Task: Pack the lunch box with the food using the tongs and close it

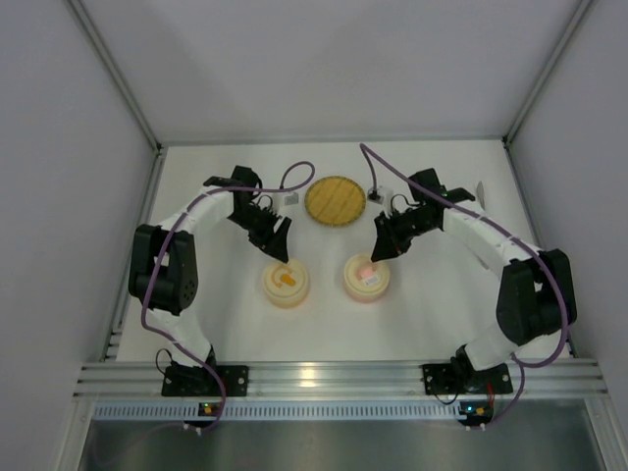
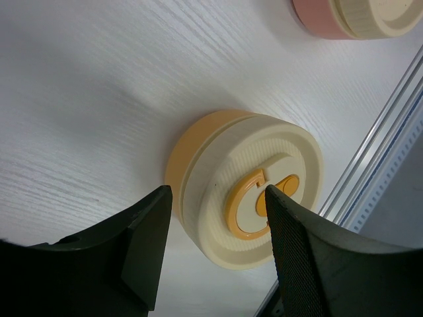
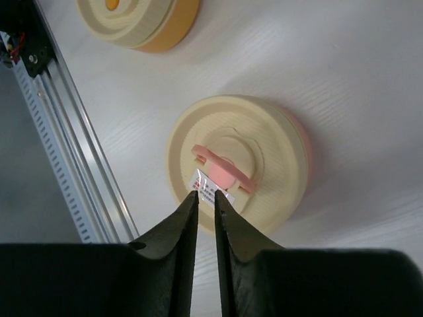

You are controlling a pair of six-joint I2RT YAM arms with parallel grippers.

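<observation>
Two round lidded lunch boxes stand on the white table. The orange one has an orange latch on its cream lid; my left gripper hangs over it, part open, with nothing visible between its fingers. The pink one has a pink handle and a white label on its lid. My right gripper is above that box, its fingertips close together beside the label; I see nothing held between them, though contact with the lid is unclear.
A round wooden board lies at the back centre. A thin pale utensil lies at the right, partly behind the right arm. The table's front edge has a metal rail. The table between and in front of the boxes is clear.
</observation>
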